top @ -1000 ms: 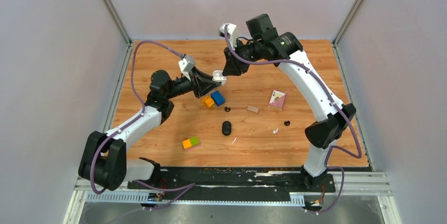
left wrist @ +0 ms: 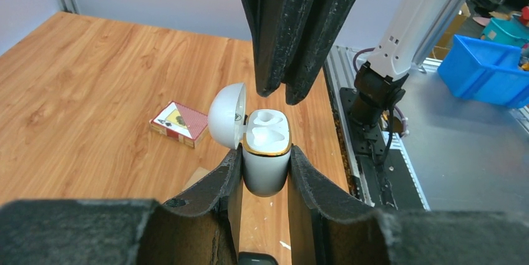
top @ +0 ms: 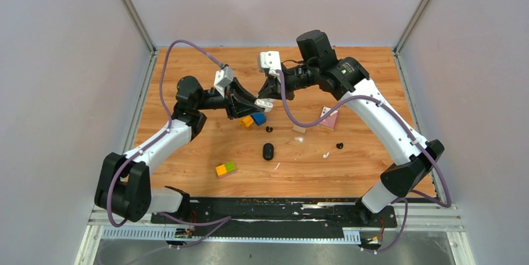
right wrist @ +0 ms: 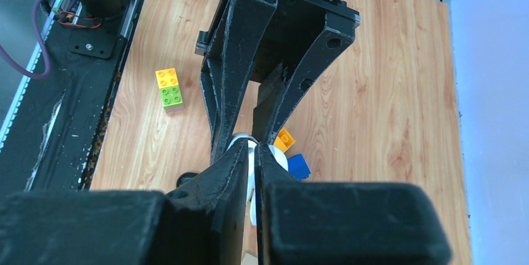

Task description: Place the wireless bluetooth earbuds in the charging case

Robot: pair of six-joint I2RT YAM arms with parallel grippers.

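Observation:
The white charging case (left wrist: 265, 165) stands upright with its lid (left wrist: 226, 115) open and two earbud slots on top; my left gripper is shut on it. In the top view the case (top: 264, 105) is held aloft mid-table. My right gripper hovers just above and beside the case, its fingertips close together; in its own view white parts show behind them, and what lies between them is hidden. Small white pieces (top: 325, 155) lie on the table; whether they are earbuds I cannot tell.
Toy blocks (top: 226, 168), a blue block (top: 258, 118), a black mouse-like object (top: 268, 151), a wooden block (top: 299, 129) and a card box (top: 329, 118) lie on the table. The front left and right areas are fairly clear.
The right arm has moved toward the front of the table, its gripper now lower in the top view. My left gripper has shifted slightly right and down with the case.

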